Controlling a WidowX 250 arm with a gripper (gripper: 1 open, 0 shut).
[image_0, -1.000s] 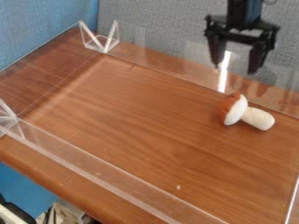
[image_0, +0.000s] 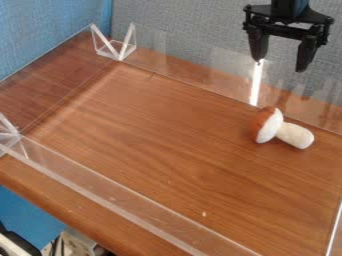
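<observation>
My black gripper (image_0: 283, 50) hangs at the top right of the camera view, open, its two fingers apart with nothing between them. Below it, on the wooden surface, a toy mushroom (image_0: 291, 136) with a red-brown cap and pale stem lies on its side, cap toward the left.
The wooden surface (image_0: 154, 150) is bordered by clear low walls, with white angled corner pieces (image_0: 112, 45) at the back left and on the left side. The left and middle are clear. A grey padded wall stands behind, and blue shows beyond the front-left edge.
My gripper has moved over the last second, now sitting higher and a little to the right. The mushroom has not moved.
</observation>
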